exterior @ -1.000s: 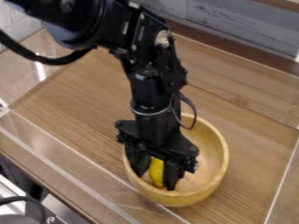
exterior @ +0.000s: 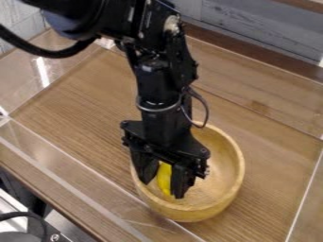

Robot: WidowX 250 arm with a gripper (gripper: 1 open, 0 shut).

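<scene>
The black robot arm reaches down from the top of the camera view, and its gripper (exterior: 163, 173) is inside a pale yellow bowl (exterior: 217, 197) near the front edge of the table. A small yellow object (exterior: 165, 182) lies in the bowl between and partly behind the dark fingers. Whether the fingers grip it cannot be made out, as the gripper hides much of it.
The wooden table (exterior: 76, 113) is clear to the left and right of the bowl. A light wall runs along the back. A black cable lies at the front left edge.
The gripper has shifted slightly left and up within the bowl, and its fingers now sit a little differently around the yellow object. The bowl looks about the same.
</scene>
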